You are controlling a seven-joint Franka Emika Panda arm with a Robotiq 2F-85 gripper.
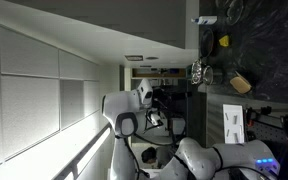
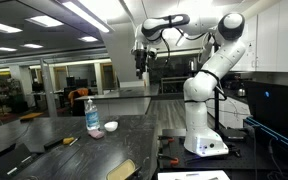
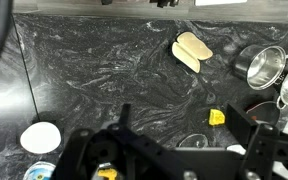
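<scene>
High above the dark counter (image 3: 94, 90), my gripper points down, its fingers wide apart. Between its fingers in the wrist view only the counter and small things far below show. A tan, two-part piece (image 3: 192, 50), perhaps wood, lies flat near the counter's edge; exterior view 1 shows the tan piece (image 1: 241, 85) too. Off to the right are a metal pot (image 3: 259, 66) and a small yellow object (image 3: 217, 117). A white bowl (image 3: 41, 137) rests at the left. Exterior view 2 has the raised gripper (image 2: 141, 68) well clear of everything on the counter.
A clear round bowl (image 3: 193, 141) is partly hidden by the gripper. In exterior view 2, a tall white-and-blue container (image 2: 92, 116) stands to the left of the white bowl (image 2: 111, 126), and a black object (image 2: 12, 159) sits far left. Much of the counter's middle is bare.
</scene>
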